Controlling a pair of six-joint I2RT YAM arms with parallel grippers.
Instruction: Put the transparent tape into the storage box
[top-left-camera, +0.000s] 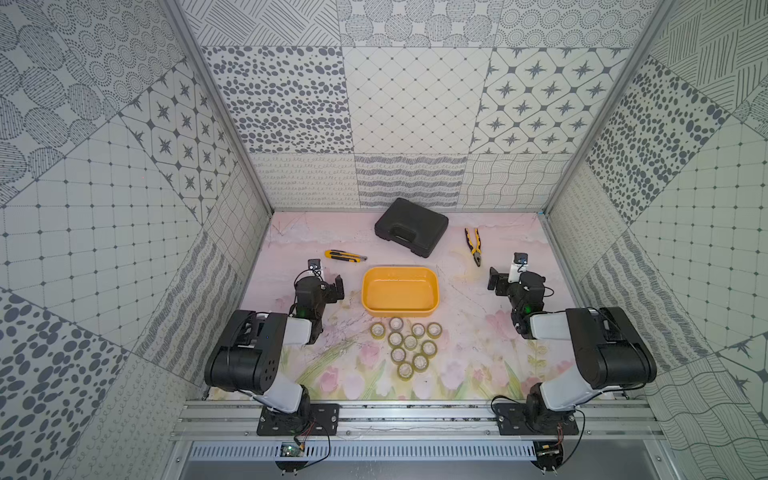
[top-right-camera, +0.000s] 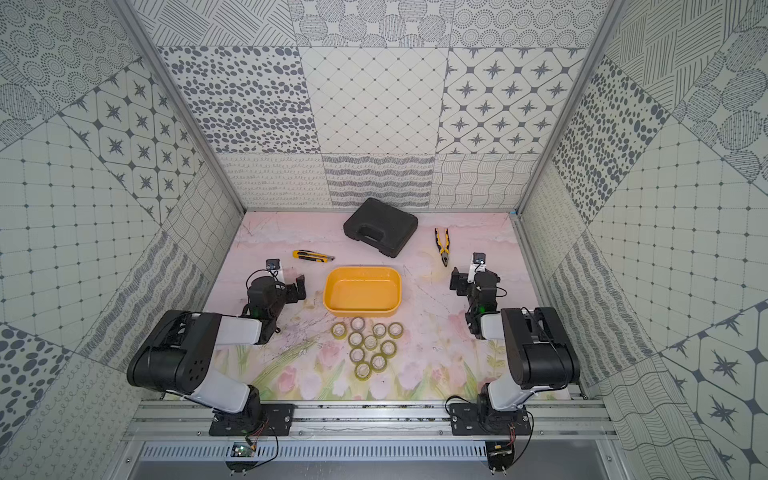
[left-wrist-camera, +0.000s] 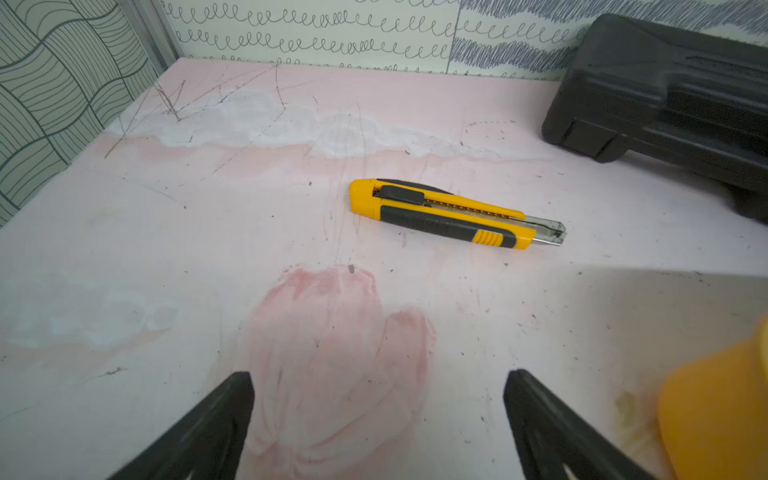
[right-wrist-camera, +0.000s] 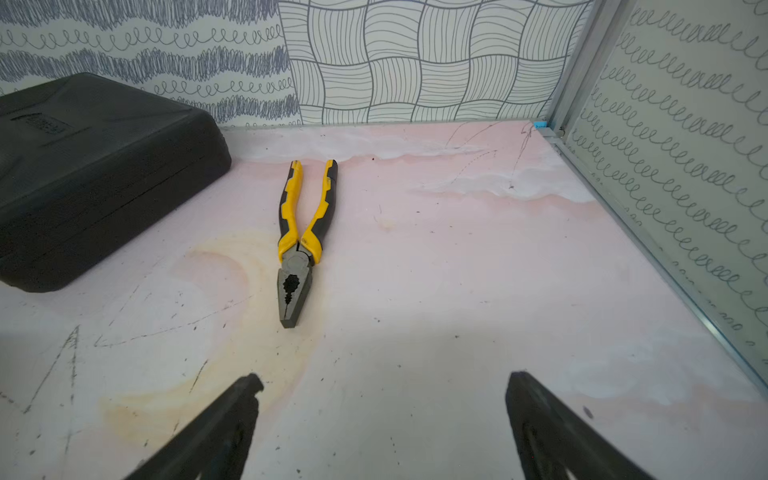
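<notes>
Several rolls of transparent tape (top-left-camera: 410, 342) lie flat in a loose cluster on the table, just in front of the storage box. That box is an orange open tray (top-left-camera: 400, 312), and it looks empty. My left gripper stands to the left of the box; its fingers are wide apart in the left wrist view, with only tabletop between them. On the opposite side, to the right of the box, my right gripper is likewise open and empty. Neither gripper is near the tape rolls (top-right-camera: 370, 342), which both wrist views leave out.
A yellow-black utility knife (left-wrist-camera: 448, 214) lies behind the left gripper. Pliers (right-wrist-camera: 300, 248) rest behind and left of the right gripper. At the back middle sits a black case (top-left-camera: 412, 226). Bare tabletop (top-left-camera: 472, 352) lies right of the tape rolls.
</notes>
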